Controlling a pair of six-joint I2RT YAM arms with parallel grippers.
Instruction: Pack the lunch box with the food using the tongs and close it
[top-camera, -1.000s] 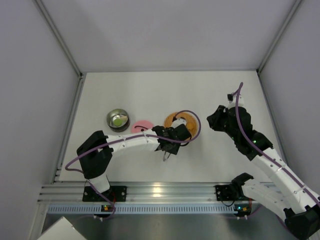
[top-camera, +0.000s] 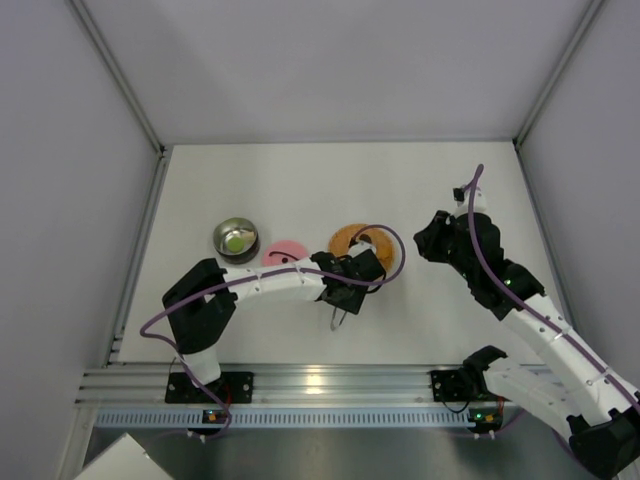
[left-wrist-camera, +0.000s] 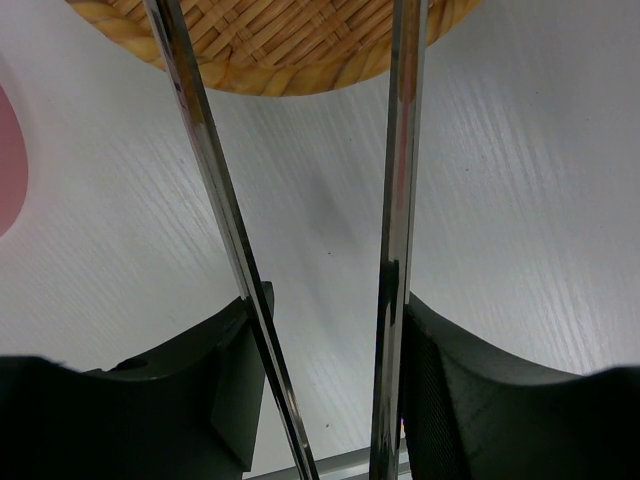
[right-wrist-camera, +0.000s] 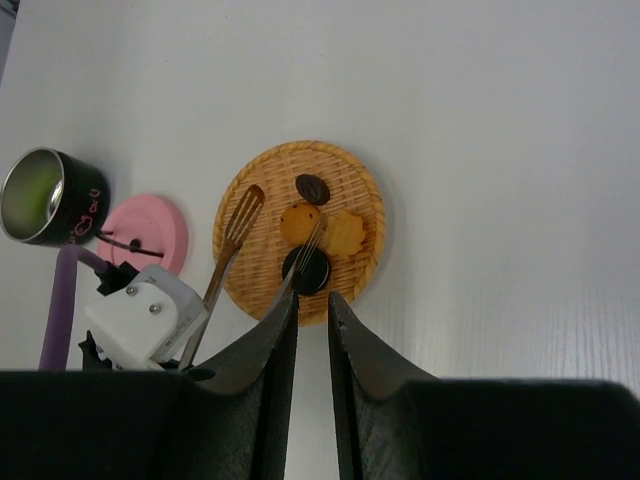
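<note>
My left gripper is open, its two long metal fingers spread, with nothing between them in the left wrist view. In the right wrist view those fingers end in fork-like tips above a round woven tray (right-wrist-camera: 240, 285). On the tray lie a dark oval piece (right-wrist-camera: 312, 188), a round orange piece (right-wrist-camera: 298, 222), a yellow piece (right-wrist-camera: 345, 234) and a round black piece (right-wrist-camera: 313, 273). A dark pot (top-camera: 236, 240) with something green inside stands at the left, beside a pink disc (top-camera: 285, 253). My right gripper stands open and empty, right of the tray.
A dark stick-like piece (right-wrist-camera: 130, 243) lies across the pink disc. The left arm crosses in front of the disc and hides part of the tray in the top view. The table's (top-camera: 460, 330) right side and back are bare.
The left arm and its gripper have shifted slightly to the right in the top view. The right arm, pot, disc and tray look unmoved.
</note>
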